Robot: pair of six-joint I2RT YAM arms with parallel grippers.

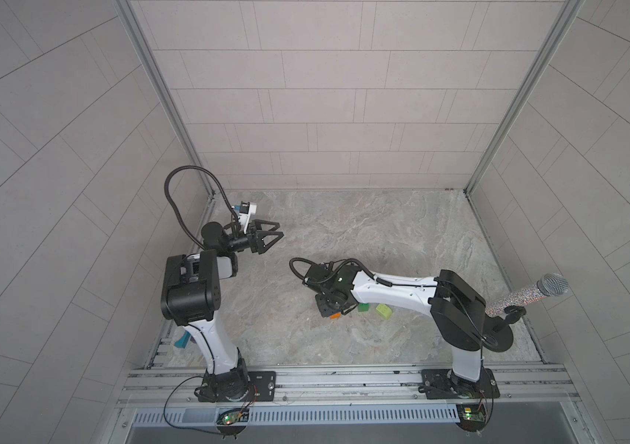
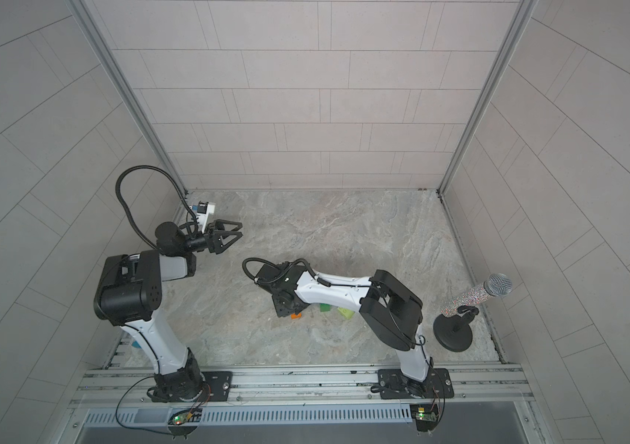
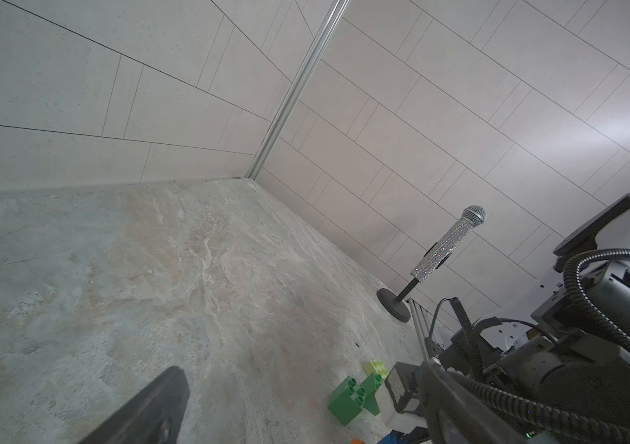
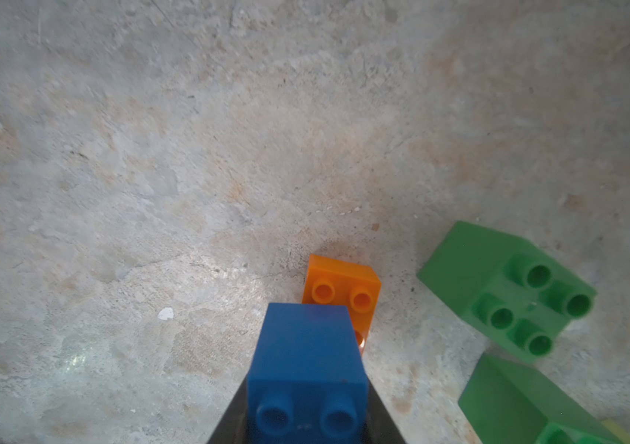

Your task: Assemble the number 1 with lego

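Note:
A blue brick (image 4: 307,342) is gripped in my right gripper, with its studs facing the camera in the right wrist view. Partly covered by it in that view is an orange brick (image 4: 343,279) on the table; whether the two touch cannot be told. To the right lie two green bricks, one studded brick (image 4: 470,273) and a second green brick (image 4: 518,399) nearer the bottom edge. A lime brick (image 1: 383,310) shows beside the right arm in the top left view. My left gripper (image 1: 279,234) stands open and empty, well away from the bricks.
At the right edge a glittery microphone (image 1: 518,299) rises on a black stand (image 2: 453,333). A small blue object (image 1: 182,339) lies behind the left arm's base. The back and middle of the marbled table (image 1: 389,229) are bare.

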